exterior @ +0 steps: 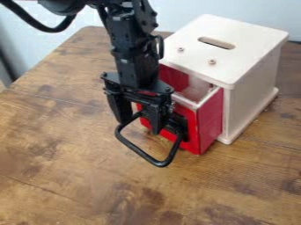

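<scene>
A pale wooden box (247,97) with a slot and two knobs on top stands at the back right, with a red drawer (206,127) pulled partly out of its front. My black gripper (140,111) hangs low over the drawer's front at its left, hiding part of it. A black loop below the fingers reaches out over the table. Whether the fingers hold anything is hidden.
The wooden table (70,176) is bare to the left and in front of the box. A pale wall stands behind the table's back edge.
</scene>
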